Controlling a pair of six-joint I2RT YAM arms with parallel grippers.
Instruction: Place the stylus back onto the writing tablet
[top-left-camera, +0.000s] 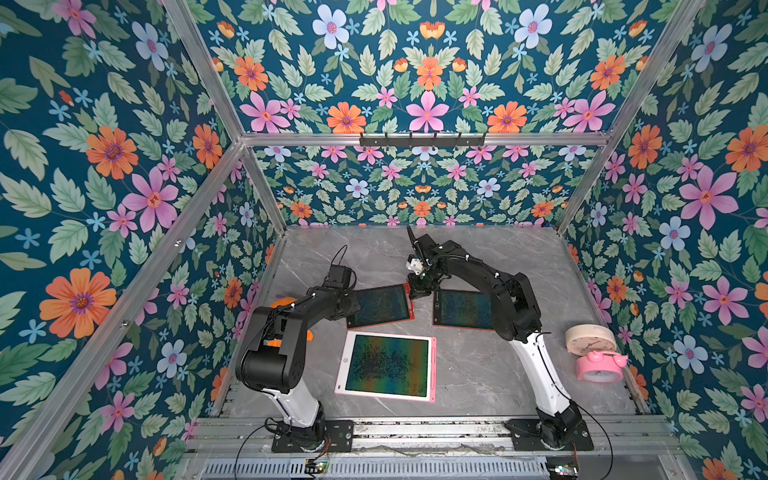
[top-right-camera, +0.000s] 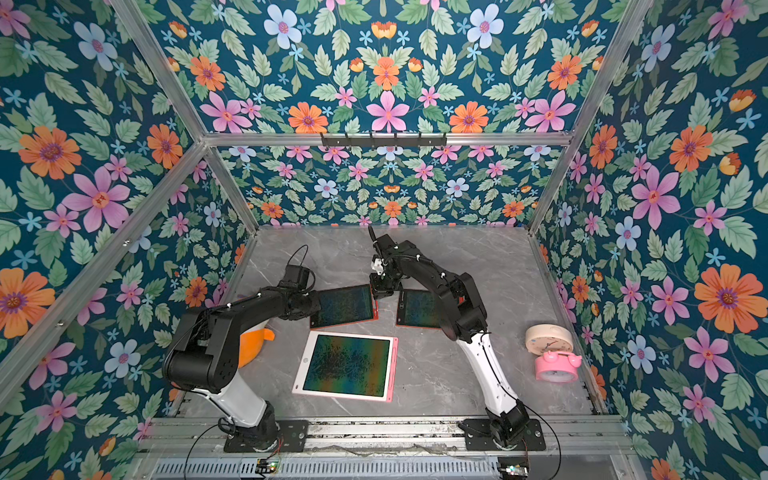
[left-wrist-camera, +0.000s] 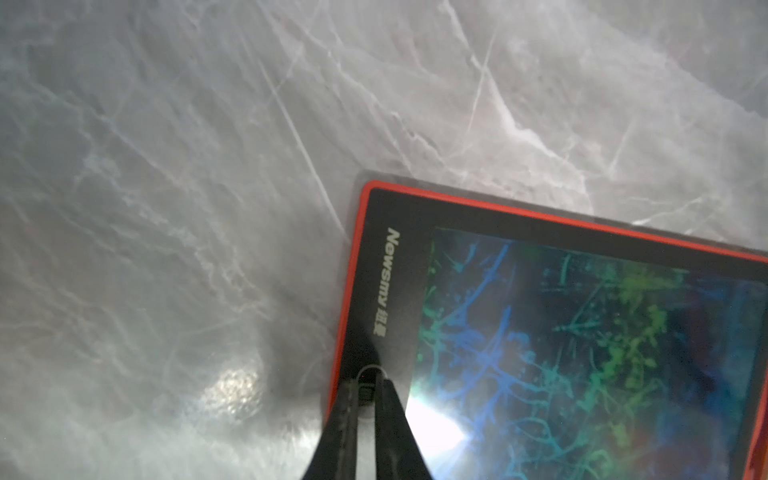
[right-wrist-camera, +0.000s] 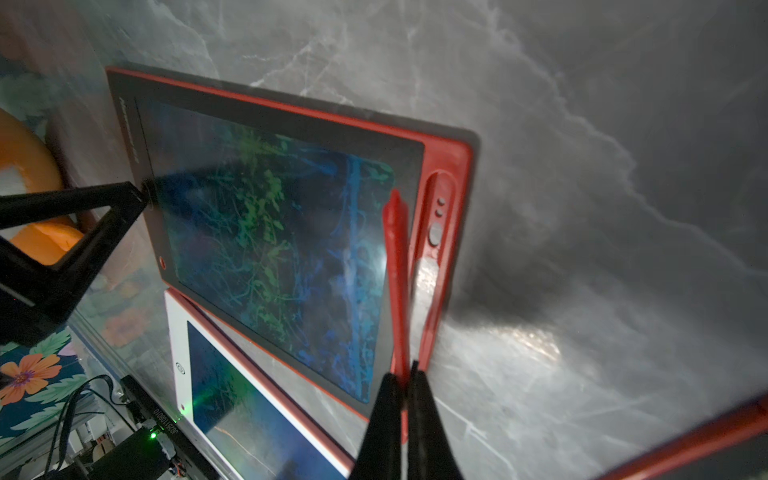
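A red stylus (right-wrist-camera: 395, 264) is in my right gripper, shut on it, above the red pen slot (right-wrist-camera: 438, 200) of the middle black-and-red tablet (top-left-camera: 380, 305). Whether it touches the tablet is unclear. My left gripper is shut at that tablet's other end, over the black border below the Newsmy lettering, with no stylus visible between its fingers. The top views show both arms reaching to this tablet, with the stylus largely hidden.
A second dark tablet (top-left-camera: 460, 308) lies to the right, a large white-pink tablet (top-left-camera: 345, 364) in front. An orange object (top-right-camera: 252, 344) is at left, two clocks (top-right-camera: 556, 366) at far right. The back table is clear.
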